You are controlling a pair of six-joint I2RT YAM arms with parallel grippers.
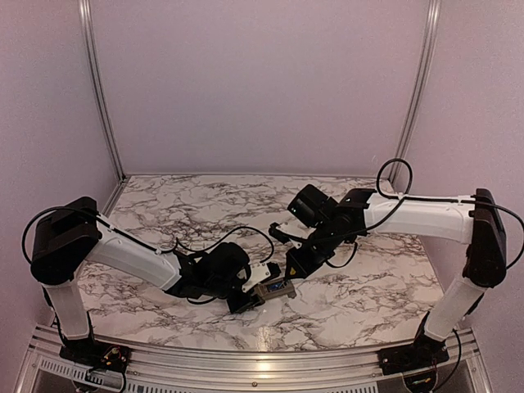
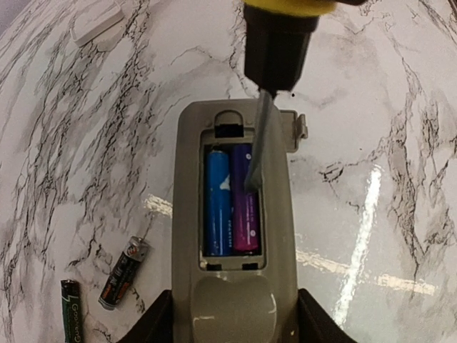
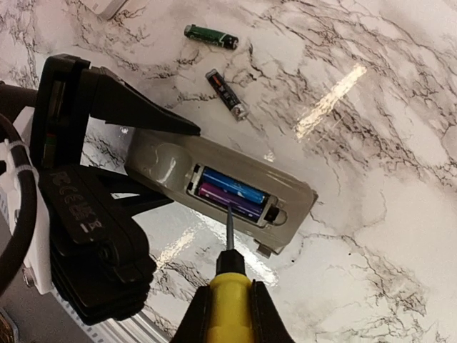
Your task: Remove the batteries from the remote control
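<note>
The grey remote [image 2: 193, 179] lies back up with its compartment open, my left gripper shut on its lower end. Inside sit a blue battery [image 2: 218, 200] and a purple battery [image 2: 243, 221], side by side. My right gripper is shut on a yellow-handled screwdriver [image 3: 230, 293]; in the left and right wrist views its thin tip is over the purple battery, though whether it touches cannot be told. In the top view both grippers meet around the remote at the front middle of the table.
A dark battery [image 2: 123, 273] and a green battery [image 2: 71, 311] lie loose beside the remote. A white object [image 2: 96, 25] lies farther off. The marble table [image 1: 188, 205] is clear at the back.
</note>
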